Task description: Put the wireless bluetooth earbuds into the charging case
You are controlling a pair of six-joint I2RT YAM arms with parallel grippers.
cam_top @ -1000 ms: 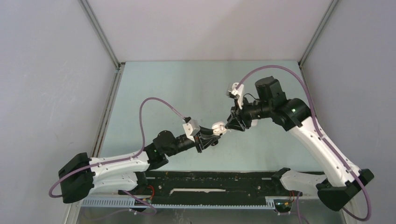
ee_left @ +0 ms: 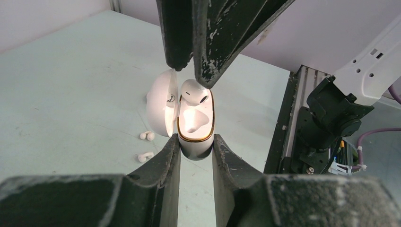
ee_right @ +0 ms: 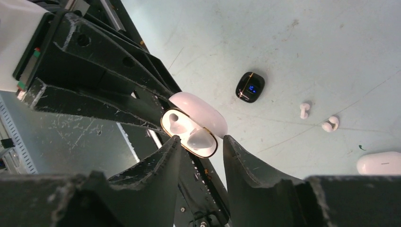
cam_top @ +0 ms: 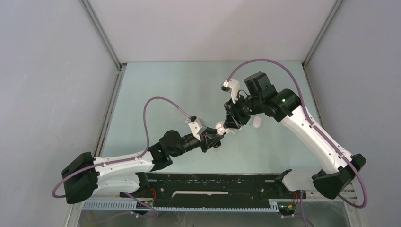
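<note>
My left gripper is shut on the open white charging case [ee_left: 194, 142], its lid [ee_left: 160, 106] hinged up beside the body. In the left wrist view an earbud [ee_left: 193, 90] sits in the upper part of the case, the other recess bare. My right gripper is open, its fingertips just over the case, as the top and right wrist views show. Two small white pieces [ee_right: 331, 124] [ee_right: 304, 110] lie on the table beyond.
On the table are a black oval case [ee_right: 249, 87] with a lit display and a white closed case [ee_right: 378, 163]. The table's back and left are clear.
The right arm has moved up and left in the top view, coming over the case in my left gripper. The left arm has shifted only slightly.
</note>
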